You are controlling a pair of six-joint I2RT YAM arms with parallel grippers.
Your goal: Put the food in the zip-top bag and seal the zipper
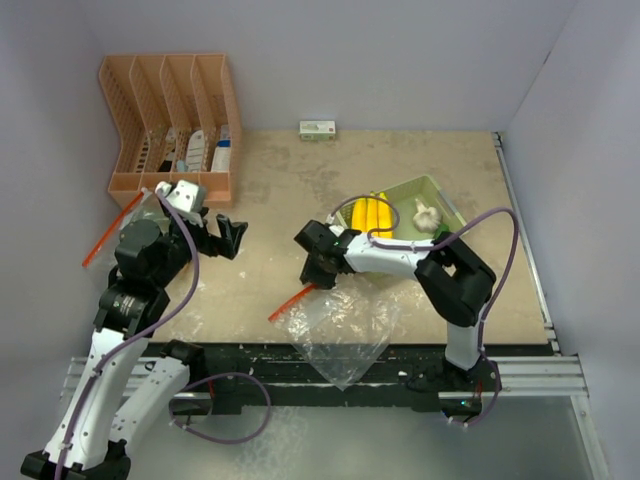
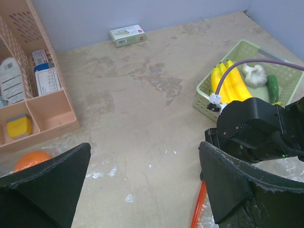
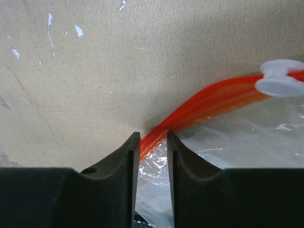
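A clear zip bag [image 1: 340, 330] with a red zipper strip [image 1: 288, 303] lies flat near the table's front edge. My right gripper is down on that strip, its fingers part open and close around the red edge; a white slider [image 3: 278, 85] sits farther right on it. Behind it, a green basket [image 1: 450, 215] holds bananas [image 1: 372, 215], garlic [image 1: 427, 217] and a cucumber [image 2: 272, 89]. My left gripper [image 1: 225, 238] is raised at the left, open and empty.
A salmon organiser [image 1: 120, 110] stands at back left with another red-stripped bag [image 1: 105, 240] beside it. A small box [image 1: 317, 130] lies at the back wall. The middle of the table is bare.
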